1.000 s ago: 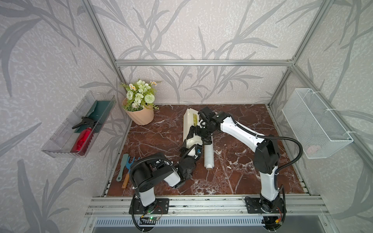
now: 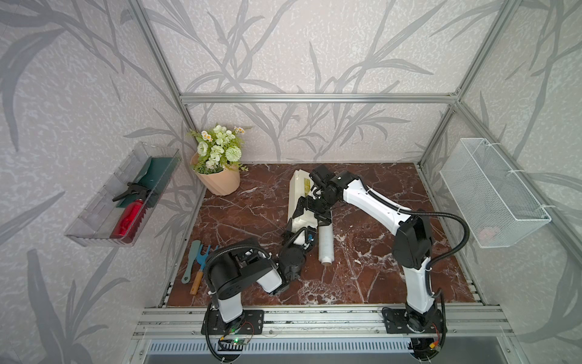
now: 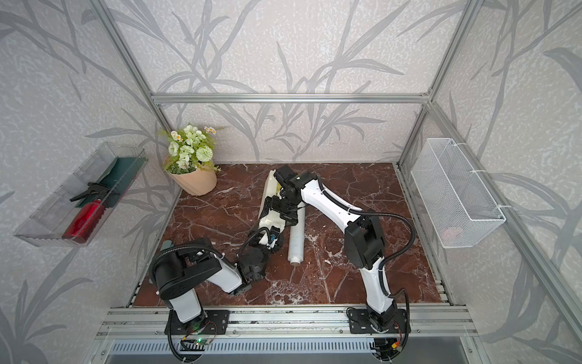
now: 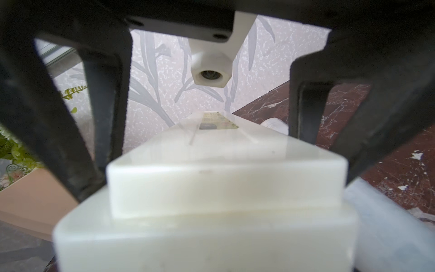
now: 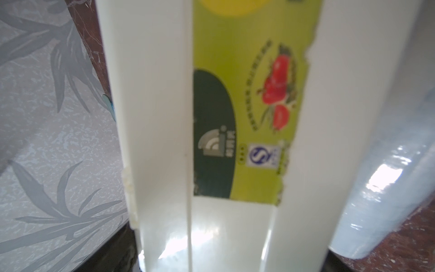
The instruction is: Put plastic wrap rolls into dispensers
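A long white dispenser (image 2: 296, 194) with a green and yellow label (image 5: 253, 149) lies lengthwise mid-table, its far end toward the back wall. My left gripper is open at its near end, one finger (image 4: 111, 113) along each side. Over the dispenser from the right reaches my right gripper, also open, its tips showing only at the bottom corners of the right wrist view, either side of the box. A clear plastic wrap roll (image 2: 326, 245) lies just right of the dispenser, roughly parallel. The dispenser's inside is hidden.
A flower pot (image 2: 219, 180) stands at the back left. A green-handled tool (image 2: 191, 261) and a blue fork with a wooden handle (image 2: 197, 279) lie at the left edge. Wall baskets hang on both sides, including a white mesh one (image 2: 494, 194). The table's right side is mostly free.
The dispenser has shifted slightly to the right, and my right gripper has moved a little with it. The left arm has moved very slightly right; the roll lies where it was.
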